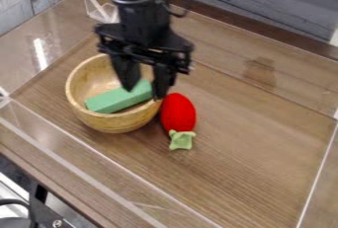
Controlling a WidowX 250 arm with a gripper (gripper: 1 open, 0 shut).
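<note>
The dark robot gripper [153, 66] hangs over the back part of a tan wooden bowl [82, 86] at left of centre, its lower parts blurred; it is open. In the bowl lies a green block [115, 101]. Just right of the bowl, on the table, is a red object [179, 111] with a light green leafy end [183, 138] pointing toward the front, resembling a radish or strawberry. Whether the gripper's fingers touch the bowl or block cannot be told.
The wooden table [251, 173] is clear at the right and front. A white wire item [106, 5] stands at the back left behind the arm. A dark cable [16, 212] is at the lower left.
</note>
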